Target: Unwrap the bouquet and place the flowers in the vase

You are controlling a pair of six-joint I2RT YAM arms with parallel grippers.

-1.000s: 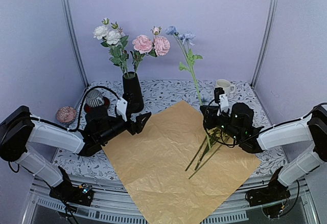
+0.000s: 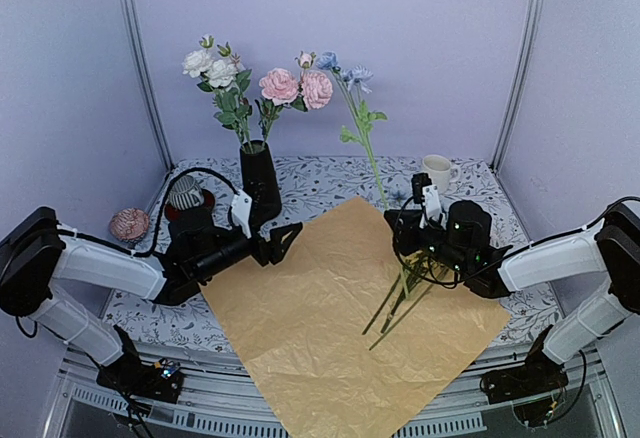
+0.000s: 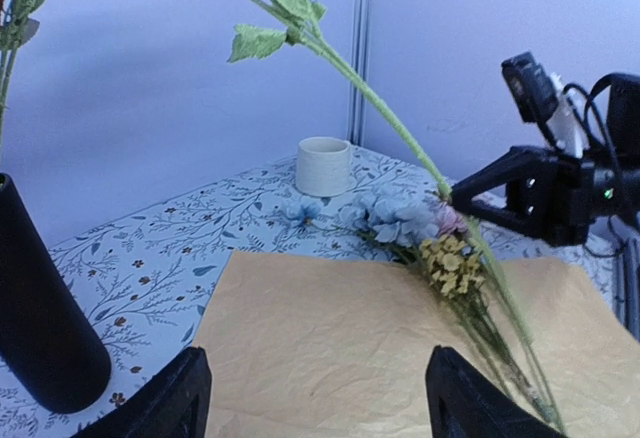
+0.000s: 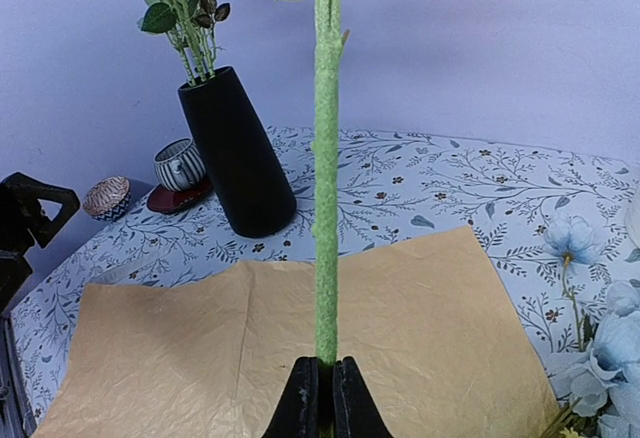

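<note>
Gripped by its green stem, a blue flower (image 2: 364,128) stands nearly upright with its blooms tilted left; my right gripper is shut on that stem. The black vase (image 2: 259,180) stands at the back left and holds white and pink roses (image 2: 280,86). My left gripper is open and empty, just in front of the vase and to its right. More flowers, pale blue blooms (image 3: 395,216) and yellow ones (image 3: 455,270), lie on the brown paper below the right gripper, which partly hides them in the top view.
A white mug (image 2: 439,170) stands at the back right. A striped cup (image 2: 185,193) on a red saucer and a woven bowl (image 2: 129,225) sit left of the vase. Brown paper (image 2: 310,318) covers the middle, bare between the two grippers.
My right gripper has shifted slightly left with the blue flower, whose top also moved a little left. The left gripper has edged slightly to the right.
</note>
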